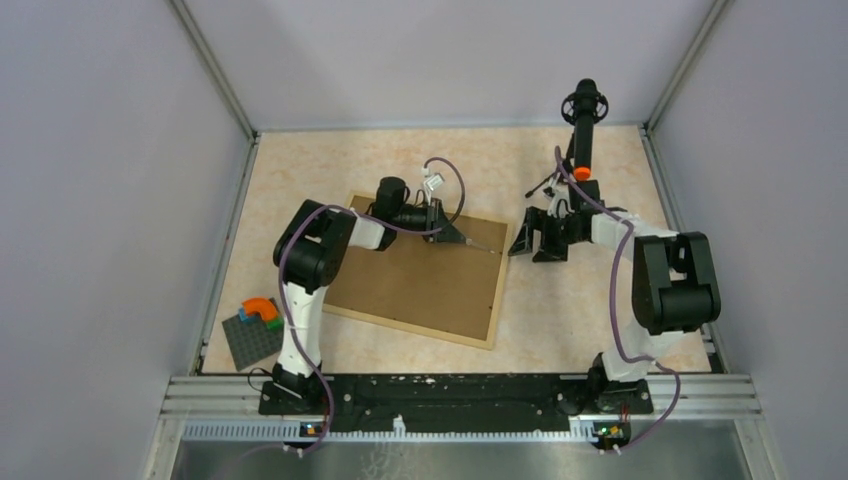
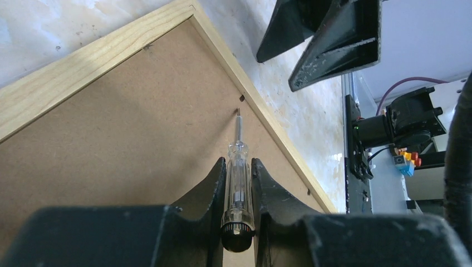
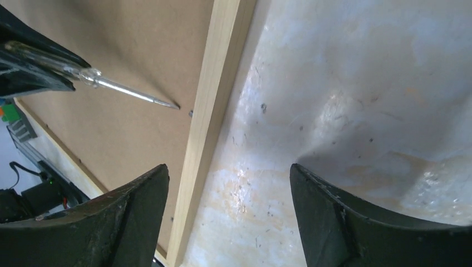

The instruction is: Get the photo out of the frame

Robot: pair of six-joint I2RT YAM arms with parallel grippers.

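Note:
The photo frame lies back side up, its brown backing board [image 1: 420, 285] inside a pale wooden rim [image 1: 405, 328]. My left gripper is shut on a screwdriver [image 2: 239, 172] with a clear handle. In the right wrist view the screwdriver's tip [image 3: 177, 106] is by a small dark fastener [image 3: 191, 113] at the rim's inner edge, with a little gap between them. My right gripper stands open over the frame's right rim, which lies between its fingers and nearer the left one. The photo itself is hidden.
At the front left corner of the table sit a grey studded plate [image 1: 253, 343] and an orange block [image 1: 260, 307]. A black stand [image 1: 583, 125] with an orange band rises at the back right. Bare tabletop [image 1: 550, 310] is right of the frame.

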